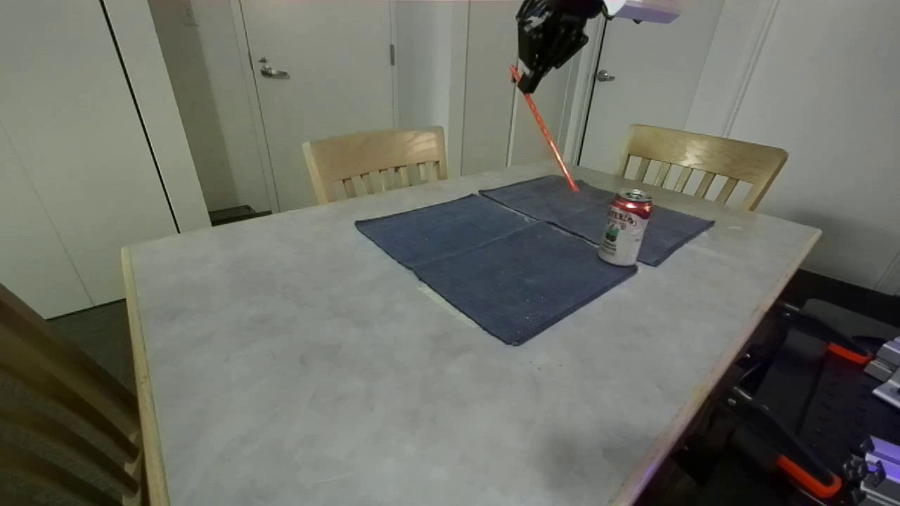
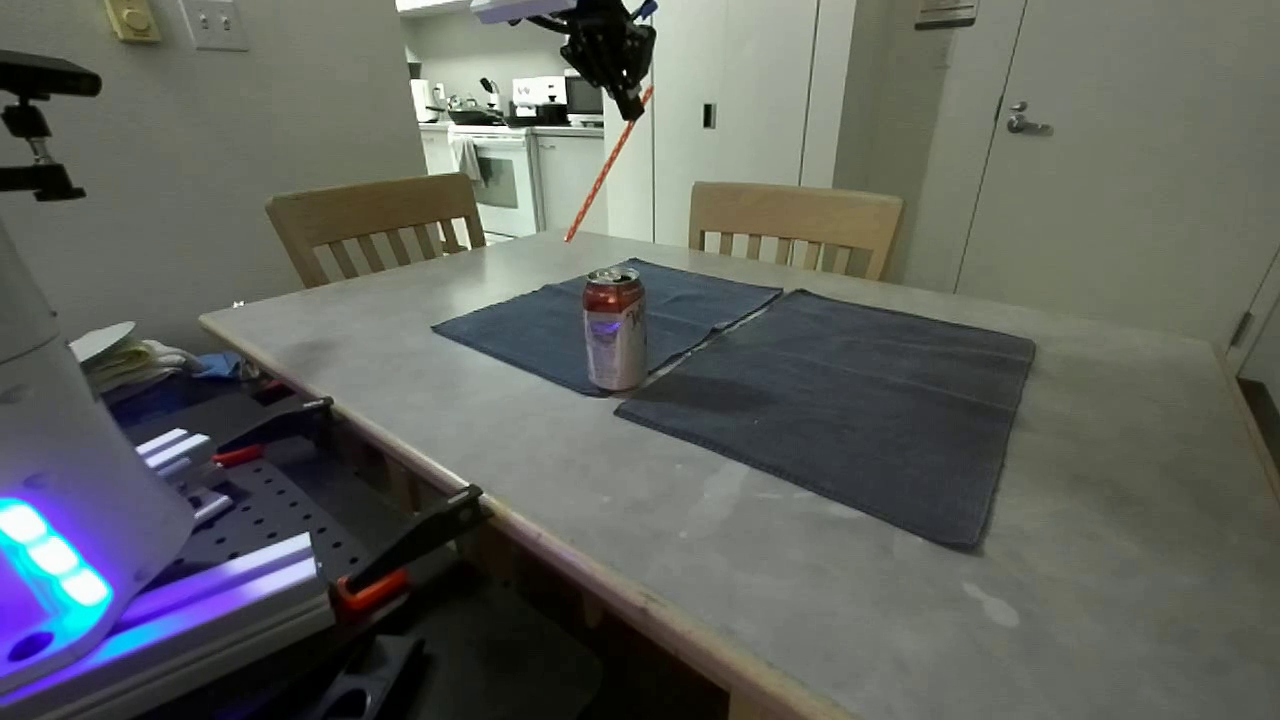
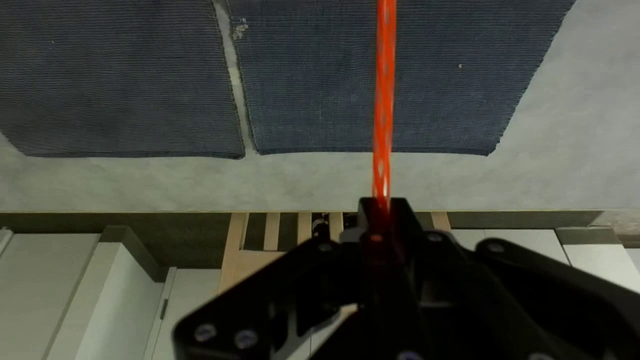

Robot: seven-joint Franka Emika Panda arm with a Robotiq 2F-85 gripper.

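My gripper (image 1: 524,83) is shut on an orange-red straw (image 1: 548,135) with pale marks, held near its upper end, high above the far part of the table. In the wrist view the straw (image 3: 384,102) runs up from between the black fingertips, its far end out of frame. The lower end slants down in exterior view 1 and hangs clear of the can. Upright on the placemats' near side stands a red and white can (image 1: 625,228). Its top, with a dark opening, shows in exterior view 2.
Two dark blue placemats (image 1: 515,278) lie almost edge to edge on the grey table (image 1: 278,354). Wooden chairs (image 1: 380,160) stand at the far edge. Clamps (image 2: 408,552) grip the robot's side of the table. Much of the tabletop is bare.
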